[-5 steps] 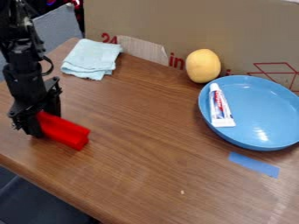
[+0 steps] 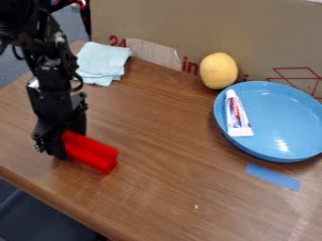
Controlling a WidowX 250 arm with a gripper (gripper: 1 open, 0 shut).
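My black gripper [image 2: 60,137] is low over the left part of the wooden table, shut on the rear end of a red bar, which lies along the tabletop pointing toward the front right. The fingertips are partly hidden by the object and the dark gripper body. On the right, a white toothpaste tube [image 2: 236,113] rests on a blue plate [image 2: 283,122].
A yellow oval object [image 2: 219,71] stands at the back, before a cardboard box [image 2: 176,24]. A folded light-blue cloth [image 2: 104,63] lies at the back left. Blue tape [image 2: 273,177] is stuck at the right. The middle is clear.
The gripper and red object have shifted right, by a small amount, compared with about a second ago. The plate, tube, cloth and yellow object have not moved.
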